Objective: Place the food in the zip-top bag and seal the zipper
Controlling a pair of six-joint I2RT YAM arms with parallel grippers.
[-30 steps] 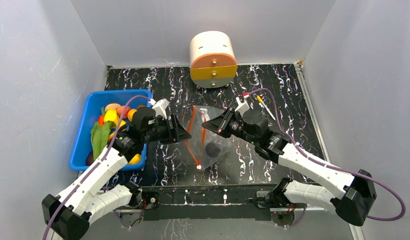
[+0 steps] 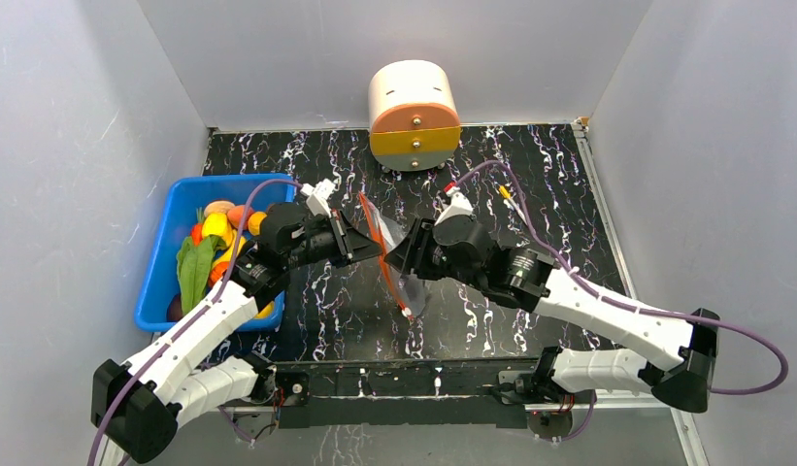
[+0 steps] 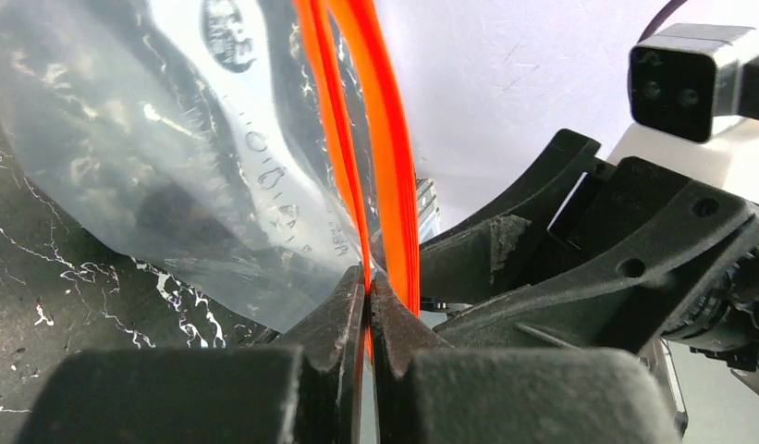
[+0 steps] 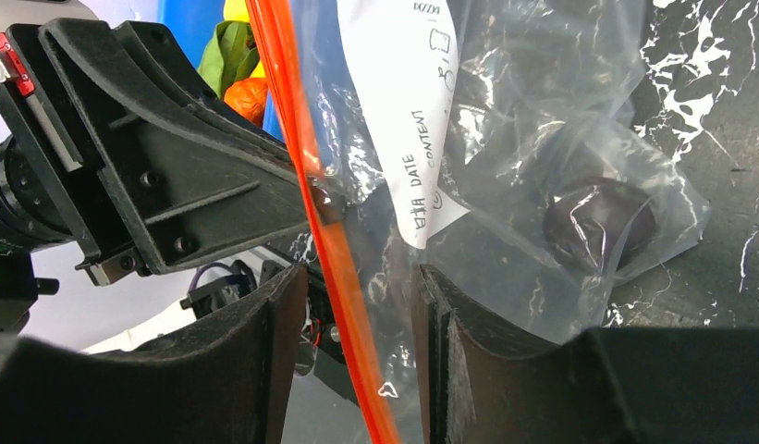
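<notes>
The clear zip top bag [image 2: 411, 291] stands tilted between my two grippers, its orange zipper edges [image 4: 331, 250] close together. My left gripper is shut on one orange edge, which runs down between its fingertips. From the other side my right gripper reaches in at the bag mouth, its fingers apart. In the right wrist view the orange edges pass through the gap between those fingers. A dark round food item [image 4: 597, 222] lies inside the bag's lower part. Whether the zipper halves are pressed together cannot be told.
A blue bin [image 2: 151, 282] of fruit and vegetables stands at the left, under my left arm. At the back is a small rounded drawer cabinet [image 2: 415, 112]. A pen-like tool [image 2: 512, 202] lies at the back right. Bare dark tabletop [image 2: 326, 320] shows in front.
My left gripper has shut on the bag's edge. My right gripper has opened and moved left to meet the left one, and the orange edges have come together from a wider gap.
</notes>
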